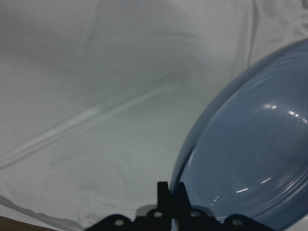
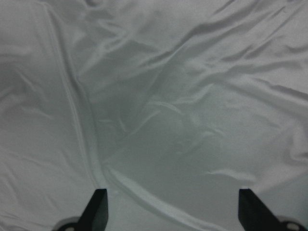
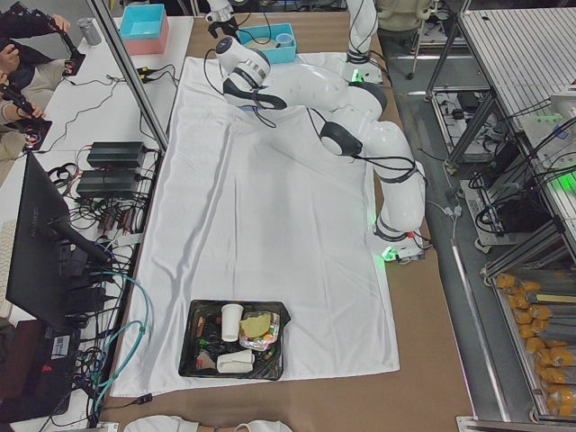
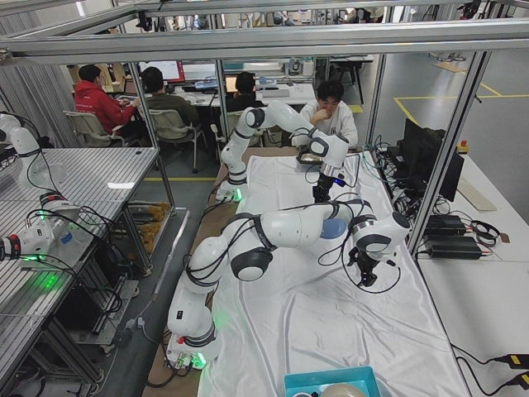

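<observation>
A blue bowl (image 1: 250,144) fills the right of the left wrist view; in the right camera view it (image 4: 334,228) is partly hidden by the nearer arm. My left gripper has its fingers together at the bowl's rim, shut on it. In the right camera view that gripper (image 4: 322,192) is at the far side of the bowl. My right gripper stands open above bare white cloth (image 2: 168,134), nothing between its fingers. In the right camera view it (image 4: 368,271) hangs nearer the camera.
A black tray (image 3: 190,360) with cups and food lies at one end of the cloth, a teal bin (image 4: 297,382) at the other. The middle cloth is clear. Monitors and cables line one side.
</observation>
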